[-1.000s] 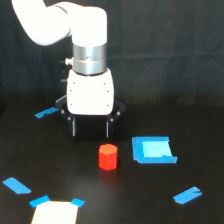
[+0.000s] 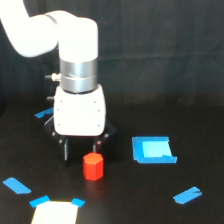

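Observation:
A small red block is on the dark table in the camera view. My gripper points down just behind it, low over the table. Its fingers stand wide apart, and no object shows between them. The block is in front of and just below the finger on the image's right; whether they touch, I cannot tell.
Right of the block lies a blue-bordered square with a pale middle. A pale square with blue tape sits at the bottom left edge. Blue tape strips mark the table, otherwise bare on the right.
The arm has come lower and a little to the left. The red block has shifted left and nearer the camera. The marked squares are where they were.

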